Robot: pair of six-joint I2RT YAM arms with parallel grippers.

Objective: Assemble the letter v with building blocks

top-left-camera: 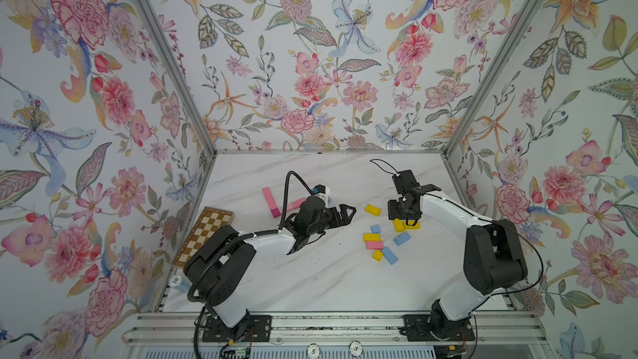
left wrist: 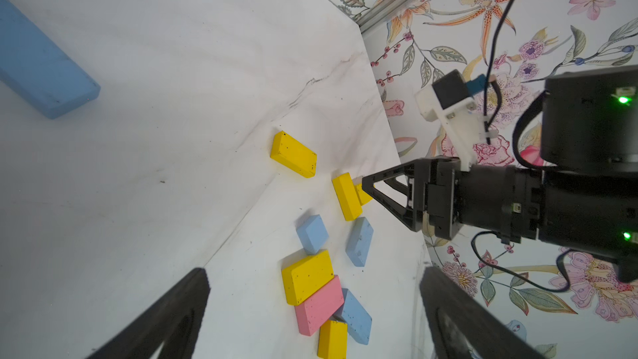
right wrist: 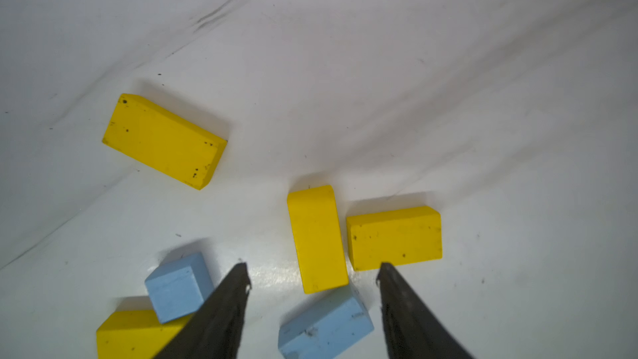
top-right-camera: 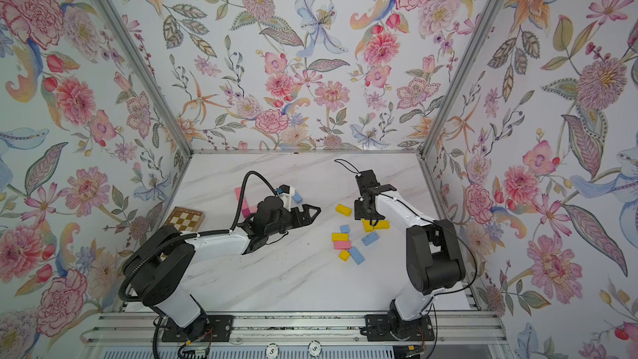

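Note:
My right gripper point(top-left-camera: 402, 216) hangs over a yellow block point(right wrist: 316, 239) and another yellow block point(right wrist: 394, 238) beside it, fingers apart with nothing between them; a blue block point(right wrist: 325, 325) lies just below in its wrist view. A separate yellow block point(right wrist: 164, 141) lies to their left, near a small blue block point(right wrist: 179, 287). My left gripper point(top-left-camera: 339, 214) is open and empty at the middle left of the table. Behind it, pink blocks point(top-left-camera: 269, 199) form part of a shape at the left back, with a blue block point(left wrist: 46, 59) beside them.
A cluster of yellow, pink point(left wrist: 319, 304) and blue blocks lies at the middle right. A checkered board point(top-left-camera: 206, 229) is at the left edge. The back and front middle of the table are mostly clear.

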